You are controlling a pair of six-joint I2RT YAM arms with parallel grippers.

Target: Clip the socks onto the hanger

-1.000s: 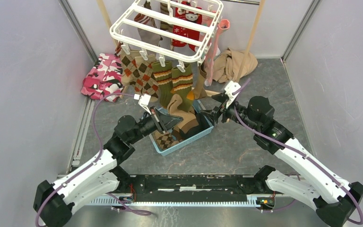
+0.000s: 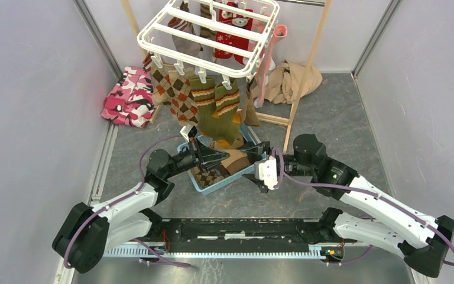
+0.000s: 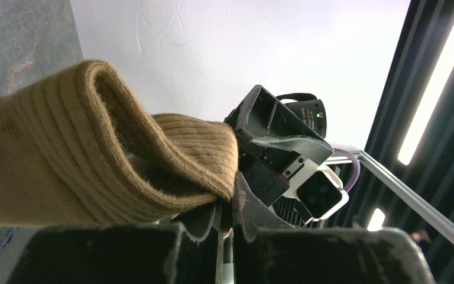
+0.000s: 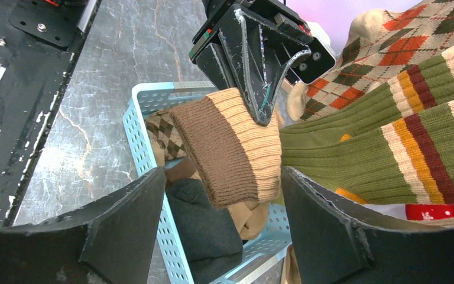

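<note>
A tan sock with a brown band hangs from my left gripper, which is shut on its ribbed edge. The left wrist view shows the sock's fabric folding open beside the fingers. My right gripper stands open just to the right, its two fingers spread on either side of the sock in the right wrist view, not closed on it. The white hanger is overhead at the back, with several clips along its front edge. Green striped socks and argyle socks hang from it.
Below both grippers sits a blue basket with more socks in it. Wooden stand legs rise at the back. A pink camouflage cloth lies far left, a beige cloth behind right. Floor at the right is clear.
My right gripper has turned and come down and left toward the sock. The left gripper has moved slightly right, still holding the sock, which has swung round toward the right.
</note>
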